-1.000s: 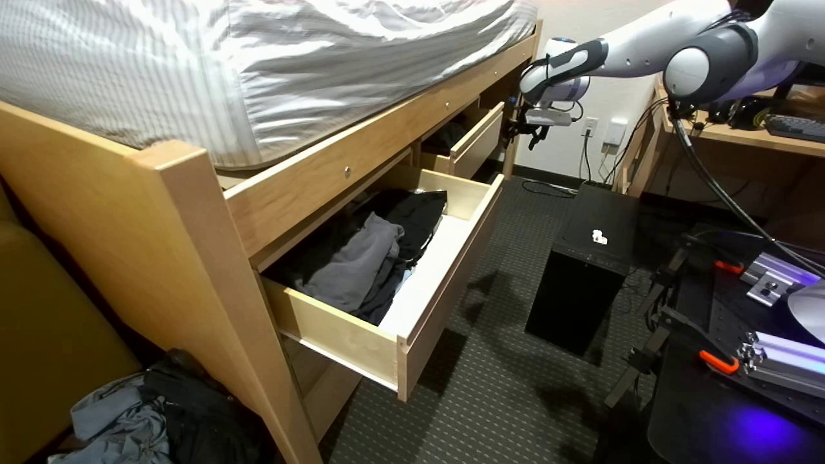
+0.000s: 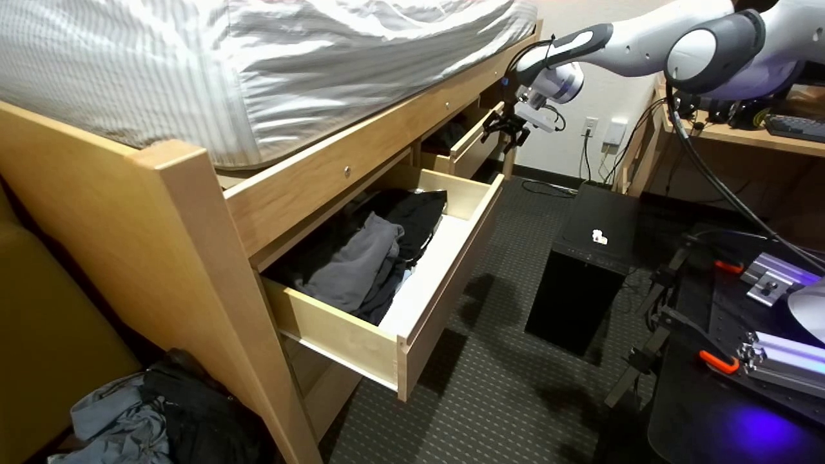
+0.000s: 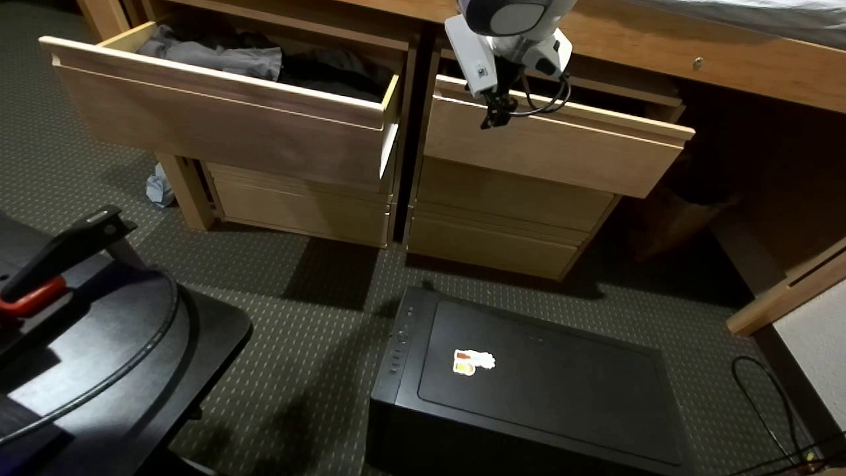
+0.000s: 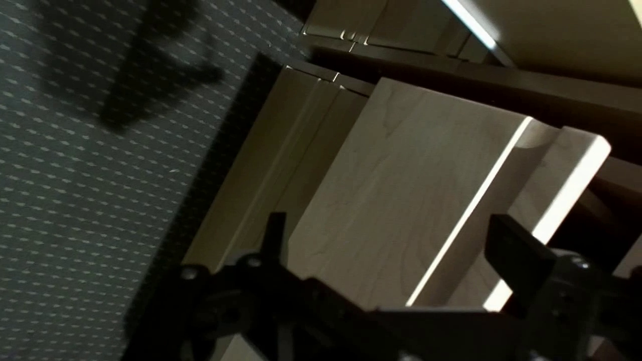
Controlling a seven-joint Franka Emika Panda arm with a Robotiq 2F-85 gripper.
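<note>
The far wooden drawer (image 2: 477, 143) is part open under the bed; its front (image 3: 547, 143) faces the room in exterior view 2. At its top edge is my gripper, open, its fingers wide apart. In the wrist view one dark finger (image 4: 517, 243) overlaps the drawer's bright top rim (image 4: 563, 189), while the other finger (image 4: 275, 237) lies over the lower face. Whether either touches the wood I cannot tell. The near drawer (image 2: 456, 263) is pulled far out and holds grey and black clothes (image 2: 352, 263).
A black computer case (image 3: 547, 381) stands on the carpet before the drawers. To the right in exterior view 1 is a black table (image 2: 719, 410) with clamps. More clothes (image 2: 162, 410) are heaped by the bed's near end. Carpet lies clear between the drawers and the case.
My gripper has shifted left toward the far drawer's top edge, and the wrist has tilted. Both drawers look unmoved.
</note>
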